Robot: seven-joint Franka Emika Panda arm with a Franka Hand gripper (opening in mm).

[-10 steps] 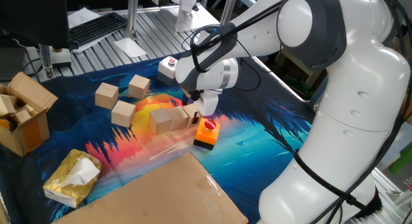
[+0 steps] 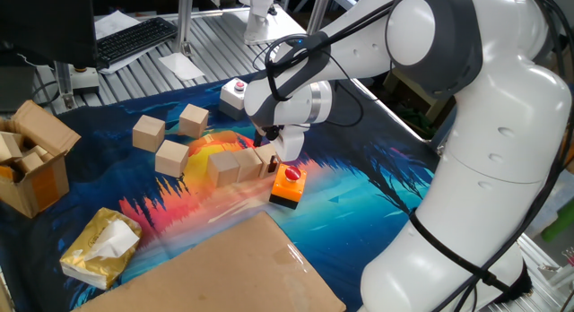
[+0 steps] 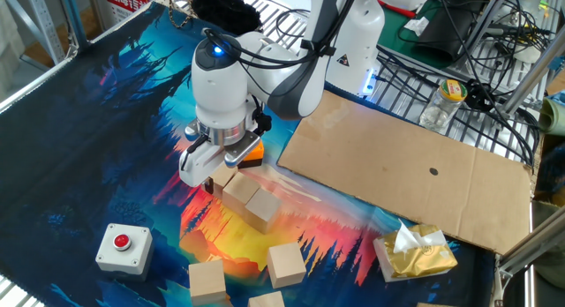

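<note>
Three wooden cubes stand in a touching row near the middle of the mat: an outer cube [image 2: 222, 169], a middle cube [image 3: 241, 191] and an end cube [image 2: 266, 158] on the arm's side. Pointing down at that end cube is my gripper [image 3: 222, 175]. One dark fingertip [image 3: 209, 185] shows beside the cube; the gripper's body hides most of the other, so whether the fingers press on the cube cannot be seen. An orange box with a red button [image 2: 289, 183] sits close by the gripper, partly hidden behind it in exterior view 2.
Three loose cubes, one of them a near cube [image 2: 172, 158], lie apart from the row. Around them are a white button box [image 3: 124, 250], a tissue pack [image 2: 103, 247], an open carton of blocks [image 2: 40, 182] and a large cardboard sheet [image 3: 397, 170]. The dark mat beyond is clear.
</note>
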